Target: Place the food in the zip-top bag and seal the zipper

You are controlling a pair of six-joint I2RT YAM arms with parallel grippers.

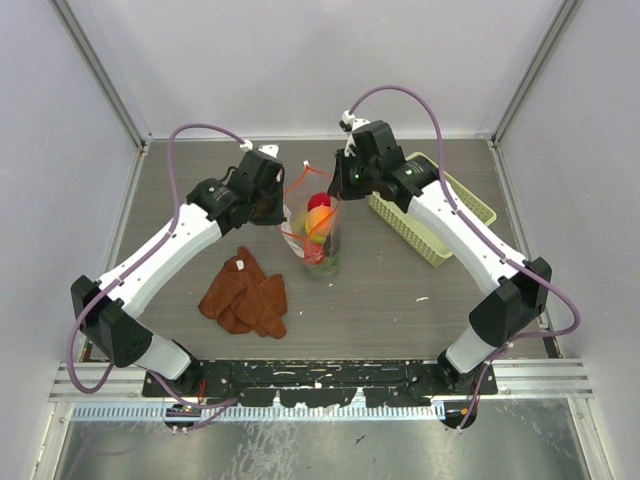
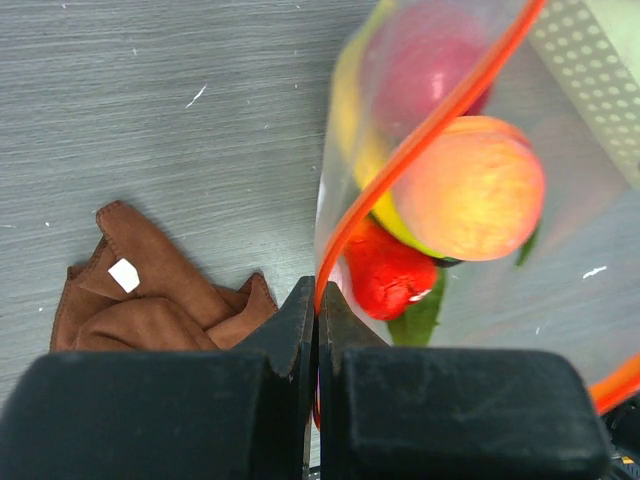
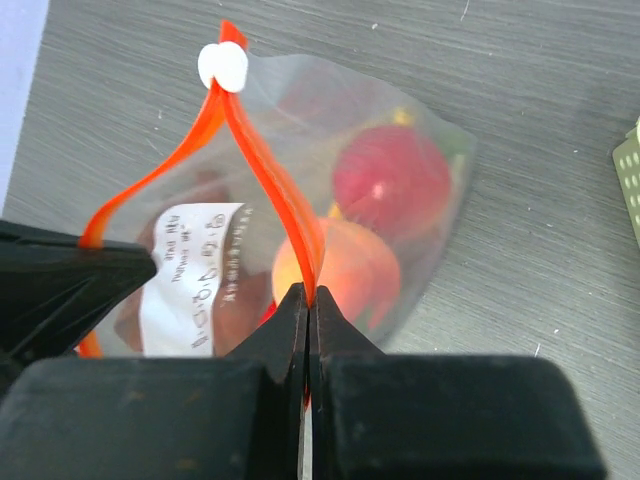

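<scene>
The clear zip top bag with orange zipper stands upright between my grippers, holding a peach, a red fruit, a red pepper and something yellow and green. My left gripper is shut on the bag's edge at one side of the opening. My right gripper is shut on the orange zipper strip at the other side. A white label on the bag shows in the right wrist view.
A green perforated basket sits at the right, partly hidden by my right arm. A brown cloth lies front left. The grey table is otherwise clear in front.
</scene>
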